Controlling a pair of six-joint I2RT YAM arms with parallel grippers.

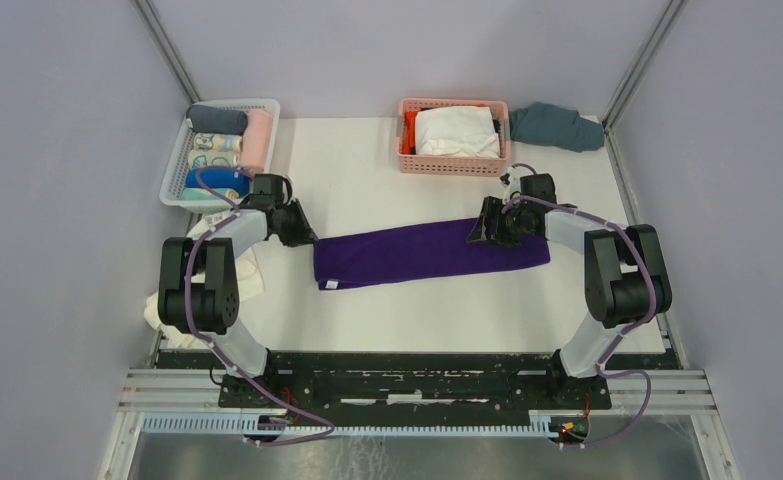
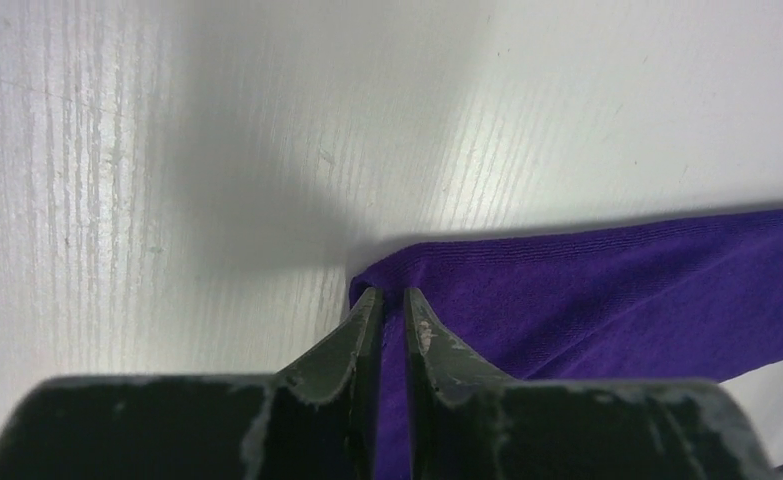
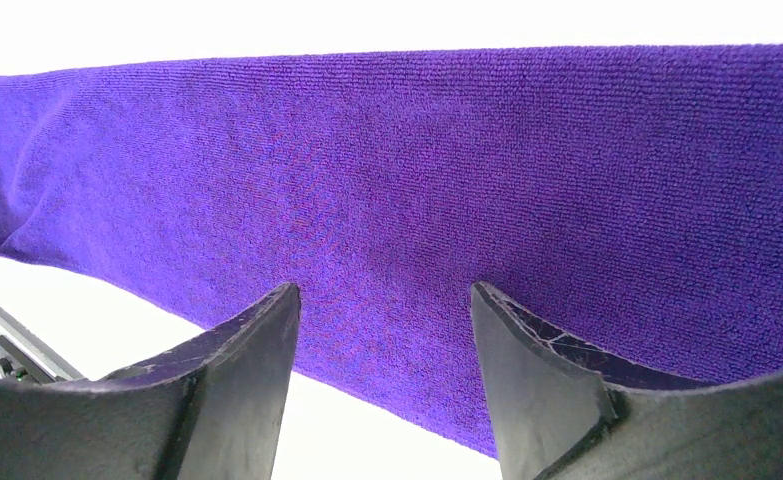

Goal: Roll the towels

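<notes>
A purple towel (image 1: 397, 255) lies stretched in a long strip across the table, a white label at its near left corner. My left gripper (image 1: 303, 234) is at the towel's far left corner; in the left wrist view its narrowly spaced fingertips (image 2: 367, 305) are at the upturned edge, with purple cloth between them. My right gripper (image 1: 493, 228) is over the towel's right part; in the right wrist view it stands open above flat purple cloth (image 3: 387, 180), with nothing raised between its fingers.
A white basket (image 1: 173, 170) of rolled towels stands back left, white cloths below it. A pink basket (image 1: 449, 168) with white cloth and a folded teal towel (image 1: 557, 126) are at the back. The table's front strip (image 1: 417, 320) is clear.
</notes>
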